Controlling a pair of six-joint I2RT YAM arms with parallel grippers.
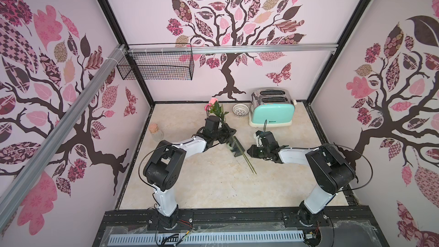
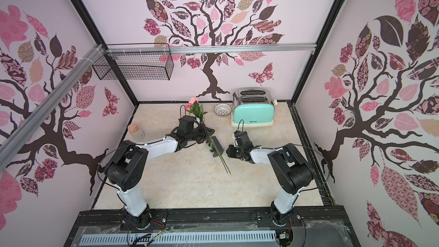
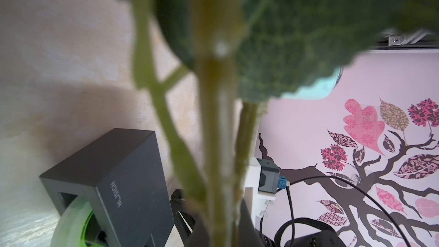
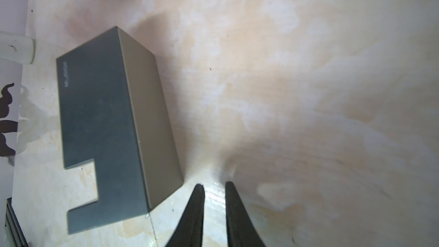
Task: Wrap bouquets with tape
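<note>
The bouquet has pink blooms, green leaves and long stems slanting toward the front right. My left gripper is shut on those stems; in the left wrist view the stems run down between its fingers. A dark grey tape dispenser rests on the table beside the stems. Its clear tape roll with a green core faces left, hidden from the right wrist view. My right gripper stands slightly open right of the dispenser, nothing between its fingers and apart from it.
A mint toaster and a small white basket stand at the back. The corked glass jar is at the left. A wire basket hangs above. The front of the table is clear.
</note>
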